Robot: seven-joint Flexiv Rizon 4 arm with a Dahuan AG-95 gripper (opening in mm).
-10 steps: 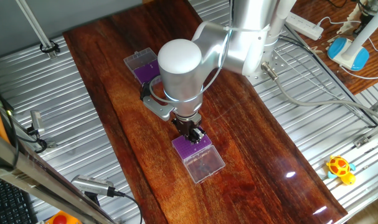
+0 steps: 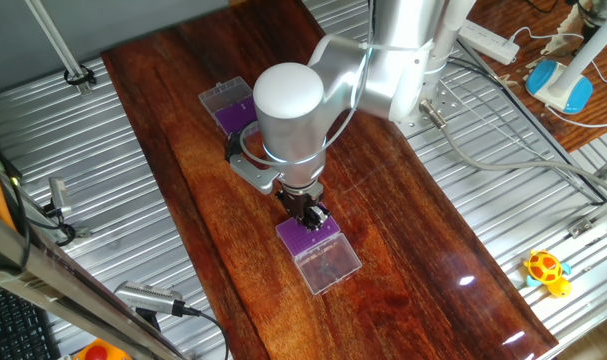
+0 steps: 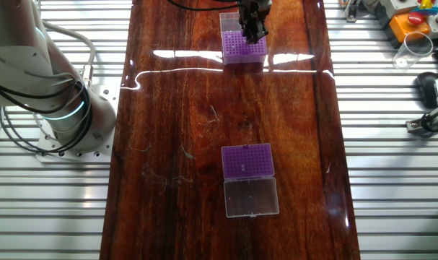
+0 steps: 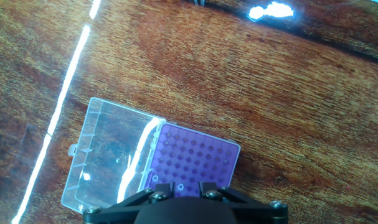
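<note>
An open box with a purple hole-filled rack (image 2: 301,238) and a clear hinged lid (image 2: 329,266) lies on the wooden table. My gripper points down over the edge of this rack (image 4: 195,152). In the wrist view its two dark fingertips stand apart, with only the purple rack showing in the gap. Two pale rings, perhaps small tubes (image 4: 180,186), sit in holes by the fingertips. A second open box has its own purple rack (image 3: 247,161) and clear lid (image 3: 252,197); a couple of pale specks show in that rack.
Bare wooden table (image 3: 182,108) lies between the two boxes. Off the table are a clear cup (image 3: 412,50), a toy turtle (image 2: 545,268) and a camera on a mount (image 2: 151,298). A cable (image 2: 343,120) loops along the arm.
</note>
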